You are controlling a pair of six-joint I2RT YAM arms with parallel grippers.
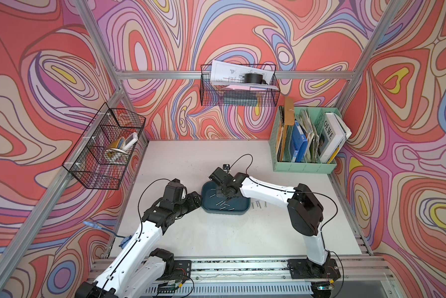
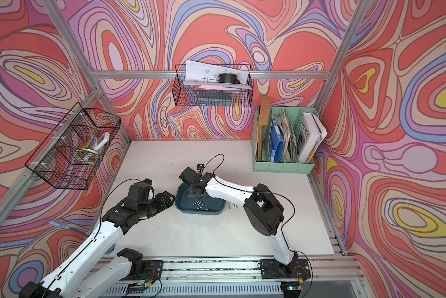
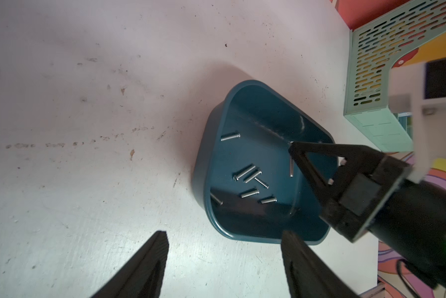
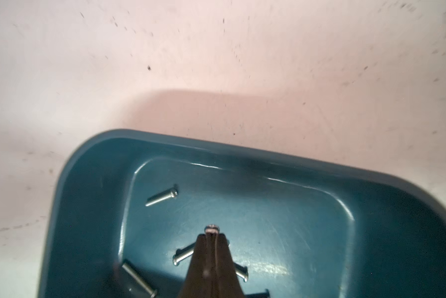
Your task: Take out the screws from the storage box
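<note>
The dark teal storage box [image 3: 208, 164] holds several silver screws [image 3: 250, 193] lying on its floor. My right gripper is over the box, its fingertips together, with a small screw head [image 4: 212, 228] showing right at the tips; whether it is gripped is unclear. My left gripper [image 1: 193, 201] hangs just left of the box; in the left wrist view its two fingers stand apart with only bare table between them.
Several screws [image 1: 259, 204] lie on the table right of the box. A green file holder [image 1: 302, 166] full of folders stands at the back right. Wire baskets hang at the back and left. The table's left side is clear.
</note>
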